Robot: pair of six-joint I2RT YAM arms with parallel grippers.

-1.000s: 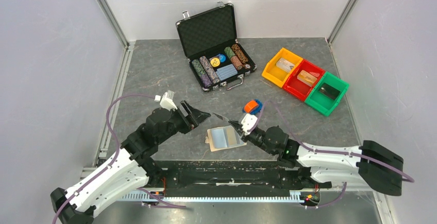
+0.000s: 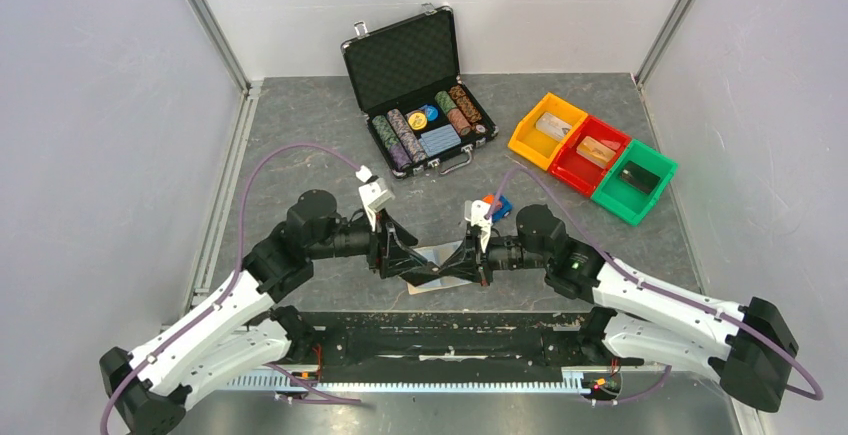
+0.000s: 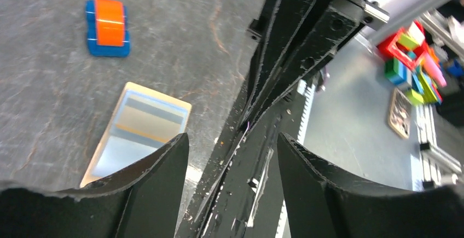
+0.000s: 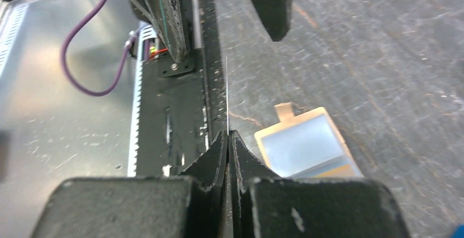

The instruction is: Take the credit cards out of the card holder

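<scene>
The open card holder (image 2: 455,281) with clear sleeves lies flat on the table below both grippers, partly covered by them from above. My right gripper is shut on a thin card (image 4: 227,93), which appears edge-on as a fine line. In the left wrist view the card (image 3: 217,180) sticks out from the right fingers into the gap between my left fingers. My left gripper stands open around the card's free end, with room on both sides of it. The card holder (image 3: 150,119) rests beneath, to the left in that view.
A blue and orange object (image 2: 497,207) sits behind the right gripper. Farther back, an open poker-chip case (image 2: 430,135) stands at centre and yellow, red and green bins (image 2: 590,183) at right. The table left of the case is clear.
My left gripper has come right and toward the front, meeting the right gripper over the card holder. The right gripper has turned and shifted slightly toward the front, and its card has turned with it.
</scene>
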